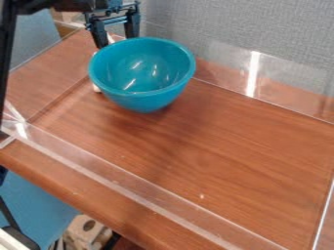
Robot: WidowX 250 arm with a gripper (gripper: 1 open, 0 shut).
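A teal bowl (pixel 144 83) rests on the wooden table (pixel 216 176), toward its back left. A small white object (pixel 97 89) is partly hidden at the bowl's left side; what it is cannot be told. My gripper (pixel 113 31) is at the top of the view, just above and behind the bowl's back left rim, with its fingers pointing down and apart. It is open, and nothing shows between its fingers.
Clear plastic edging runs along the front and back of the table, with a grey wall behind. The right and front of the tabletop are clear. Wooden and black parts (pixel 86 231) lie below the front edge, at bottom left.
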